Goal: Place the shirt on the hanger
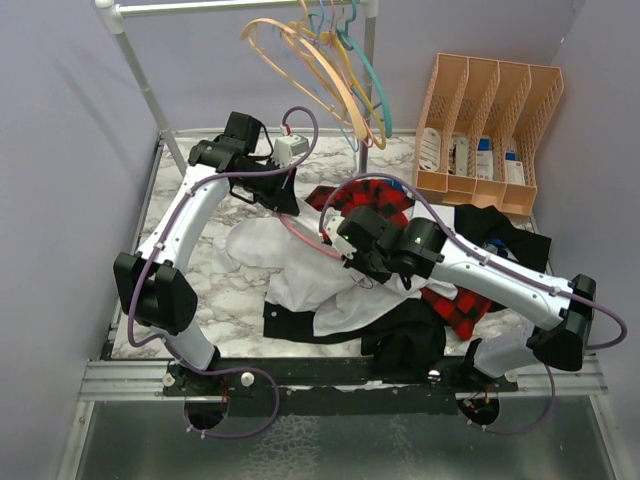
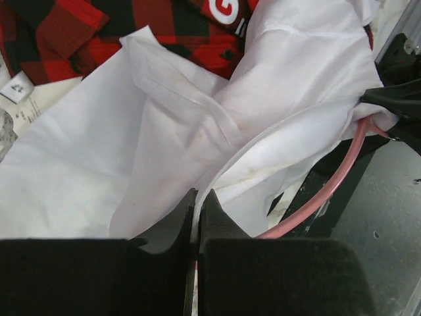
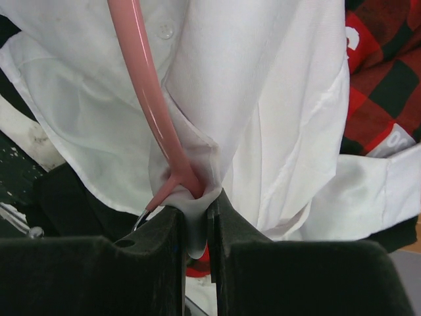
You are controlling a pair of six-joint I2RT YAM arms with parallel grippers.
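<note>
The white shirt (image 1: 290,275) lies over other clothes, a pink hanger (image 2: 323,197) partly inside it. My left gripper, at the upper-left end of the hanger in the top view (image 1: 287,208), is shut on a thin raised edge of the shirt. My right gripper is shut on a fold of shirt beside the hanger's forked end, where a metal hook shows; in the top view it is right of centre, over the shirt.
Red plaid (image 1: 462,315) and black clothes (image 1: 405,348) lie beneath and around the shirt. A rack (image 1: 150,95) with hangers (image 1: 340,85) stands behind. A compartment tray (image 1: 480,190) is at back right. Bare table shows at the left.
</note>
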